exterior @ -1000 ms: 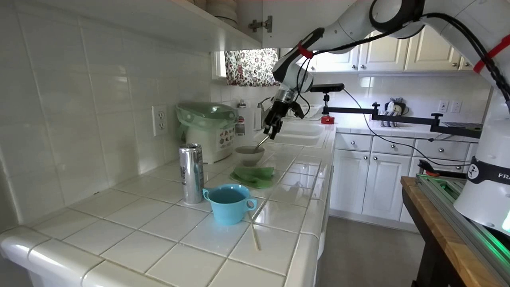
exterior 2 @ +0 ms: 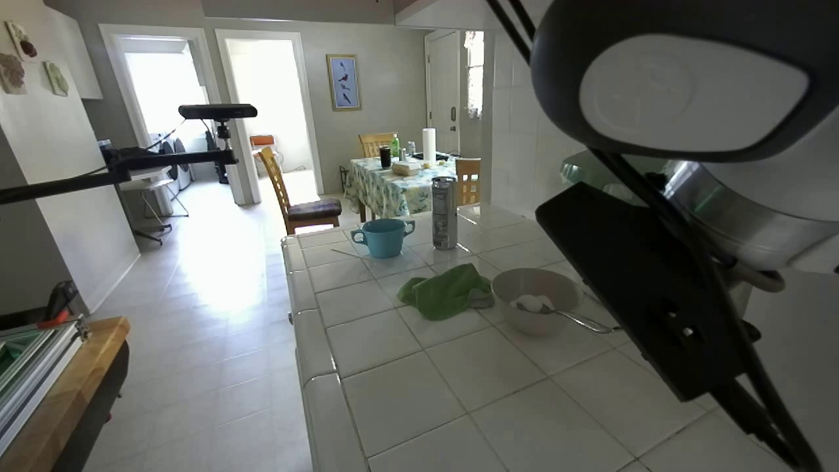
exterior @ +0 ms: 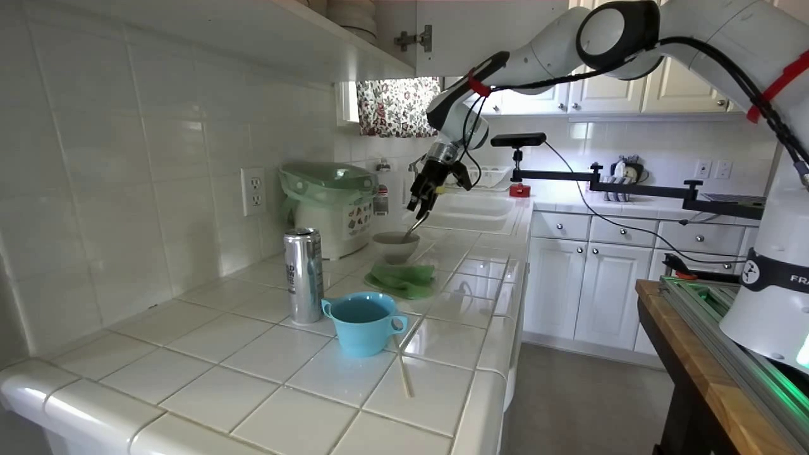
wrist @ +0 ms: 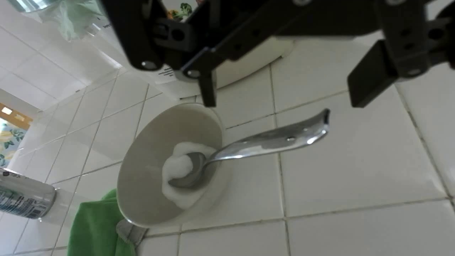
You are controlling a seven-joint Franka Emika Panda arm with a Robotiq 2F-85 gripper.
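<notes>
A metal spoon (wrist: 266,140) leans in a pale bowl (wrist: 136,170), its bowl end in a white substance (wrist: 181,166) and its handle sticking out over the rim. My gripper is open above the counter beside the bowl. In the wrist view the handle's end lies between the two spread fingers in the picture; whether it touches either one I cannot tell. From the first exterior view, the gripper (exterior: 421,212) hangs right at the top of the spoon handle. A light blue two-handled cup (exterior: 362,326) stands on the counter nearer that camera.
Beside the bowl lies a green cloth (exterior 2: 446,292). A tall can (exterior: 304,274) stands near the cup, with a thin stick (exterior: 404,371) on the tiles. Behind the bowl is a lidded green-and-white container (exterior: 334,208) against the wall.
The gripper has shifted slightly left in the first exterior view, toward the wall side. Bowl, cloth, cup and can look unmoved.
</notes>
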